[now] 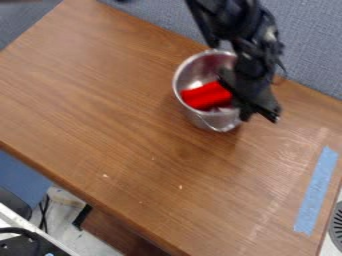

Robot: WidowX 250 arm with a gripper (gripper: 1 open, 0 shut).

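Note:
A steel pot [193, 78] sits on the wooden table toward the upper right, with a red object [206, 95] lying inside it. My black gripper [253, 108] is at the pot's right side, its tip low beside the rim; it looks shut, and whether anything thin is between its fingers cannot be seen.
The bare wooden table [114, 120] is clear on the left and in front. A blue tape strip [315, 190] lies at the right. A grey padded wall [301, 40] borders the back, and cables hang off the lower left corner.

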